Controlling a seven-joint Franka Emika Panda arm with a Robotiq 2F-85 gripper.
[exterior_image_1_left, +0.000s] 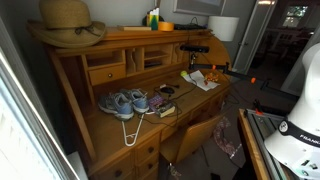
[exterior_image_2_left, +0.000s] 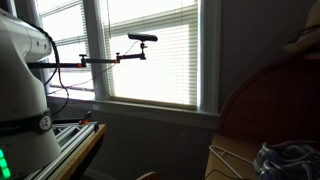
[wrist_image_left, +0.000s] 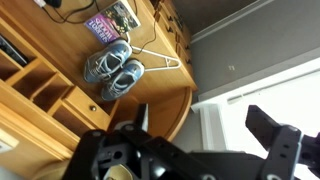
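Only in the wrist view do I see my gripper; it is open, its dark fingers wide apart with nothing between them. Beyond it, a pair of grey-blue sneakers (wrist_image_left: 122, 78) rests on the wooden desk, with a white hanger (wrist_image_left: 163, 60) beside them. In exterior view 1 the same sneakers (exterior_image_1_left: 122, 102) sit at the desk's left end, and the hanger (exterior_image_1_left: 131, 130) lies near its front edge. Part of the white arm (exterior_image_1_left: 300, 140) shows at the right. Exterior view 2 catches some of the sneakers (exterior_image_2_left: 288, 160) at the lower right.
A straw hat (exterior_image_1_left: 68, 22) sits on top of the desk (exterior_image_1_left: 106, 135), above small cubbyholes. Papers and an orange item (exterior_image_1_left: 212, 78) lie at its right end, near a white lampshade (exterior_image_1_left: 224, 27). A colourful book (wrist_image_left: 112, 20) and cables lie beyond the sneakers.
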